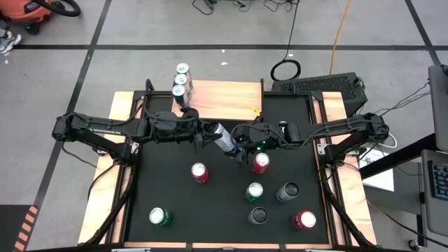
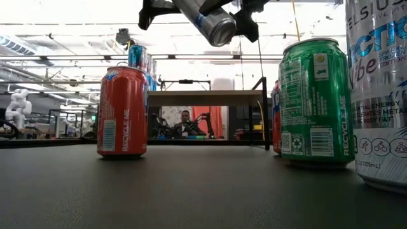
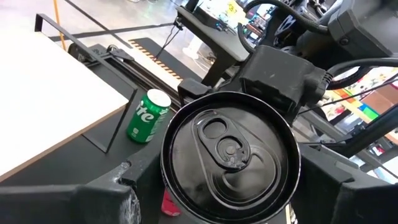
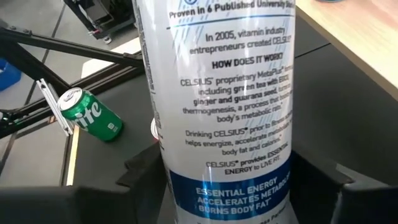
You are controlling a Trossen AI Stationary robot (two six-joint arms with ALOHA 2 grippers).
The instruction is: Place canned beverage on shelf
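The white Celsius can hangs tilted above the mat, between the two arms. Its black top fills the middle of the left wrist view, where my left gripper is shut around the top end. At the other end my right gripper is shut on the can too; in the right wrist view both its fingers meet the sides of the label. The wooden shelf stands behind at the back of the mat, with several cans lined up along its left edge.
Below stand two red cans, one left and one under the right gripper. A green can, grey cans, another green can and a red can occupy the front. The shelf's middle and right are free.
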